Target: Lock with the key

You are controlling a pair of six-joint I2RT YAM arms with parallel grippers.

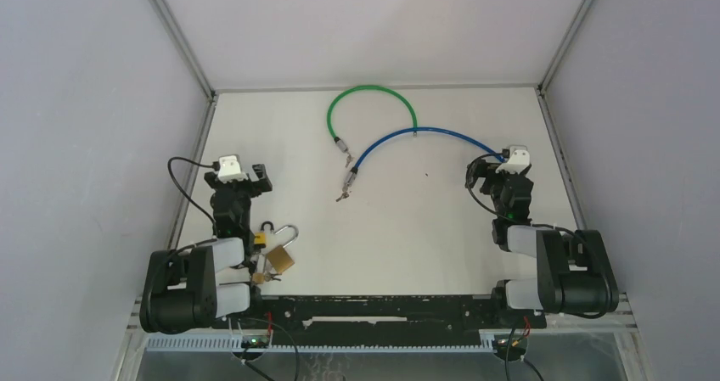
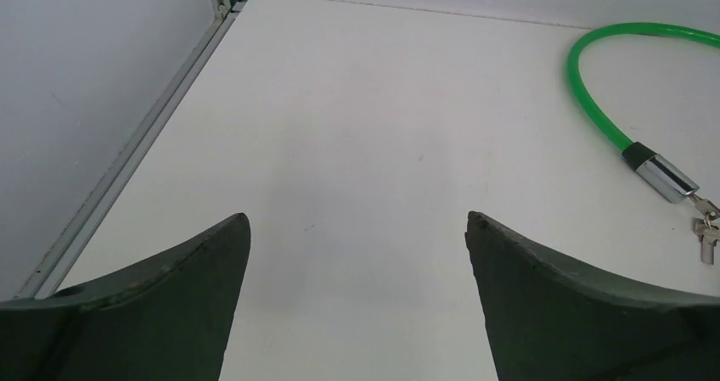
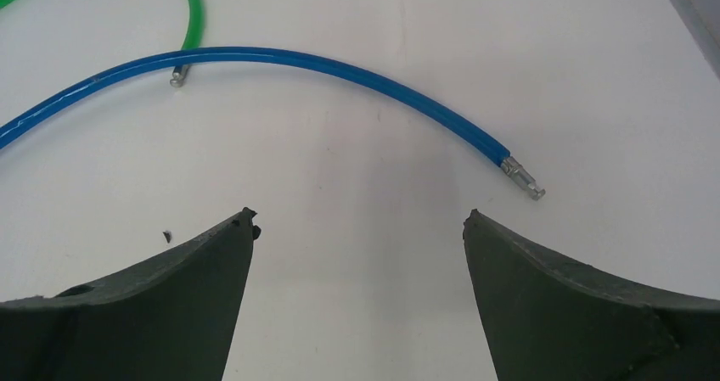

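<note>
A green cable lock lies curved at the back of the white table, its silver lock head holding a key with another key hanging from it. Crossing over its far end is a blue cable lock, whose head has keys at the tip. The blue cable's bare metal pin points right, apart from its head; the green cable's pin is also free. Both my left gripper and my right gripper are open above bare table, nothing between their fingers.
Under the left arm at front left lie several padlocks, among them a brass one with its shackle and a yellow one, plus small keys. Walls enclose the back and sides. The table's front middle is clear.
</note>
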